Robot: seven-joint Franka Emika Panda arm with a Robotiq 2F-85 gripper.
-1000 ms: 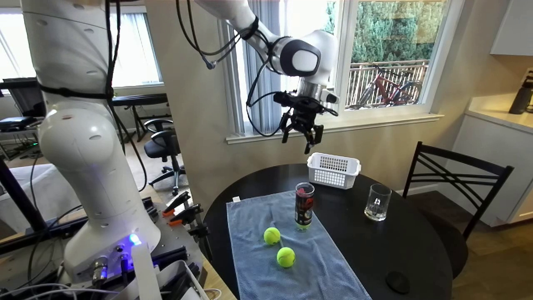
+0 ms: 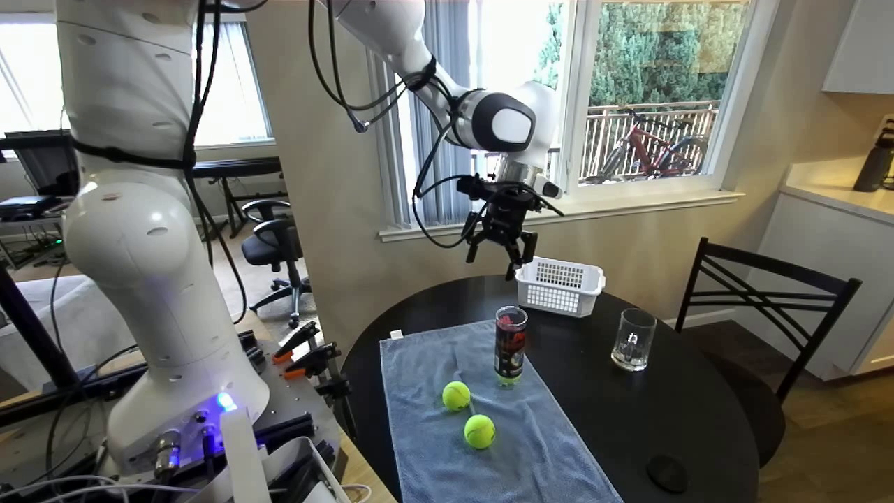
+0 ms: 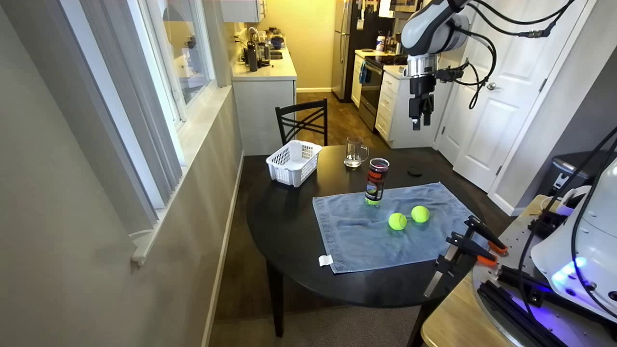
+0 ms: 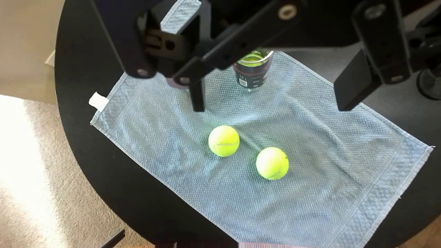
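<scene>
Two yellow-green tennis balls lie close together on the blue towel (image 4: 173,165): one ball (image 4: 224,141) nearer the can, the other ball (image 4: 272,163) a little farther off. A clear can with a dark label (image 2: 510,344) stands upright on the towel, uncapped; yellow-green shows inside it near the bottom. My gripper hangs high above the table, its fingers (image 4: 198,97) spread wide with nothing between them. In the wrist view, parts of the gripper cover the can's surroundings and the far side of the towel.
A white basket (image 2: 559,288) stands at the table's window side, and it looks empty. Beside the towel are a glass mug (image 3: 354,153) and a flat black disc (image 2: 668,473). Bare black tabletop (image 2: 578,369) lies between towel and mug. Clamps (image 3: 457,254) grip the near edge.
My gripper has come down somewhat and shifted slightly left in exterior view 1. Balls, can, towel and basket have stayed put.
</scene>
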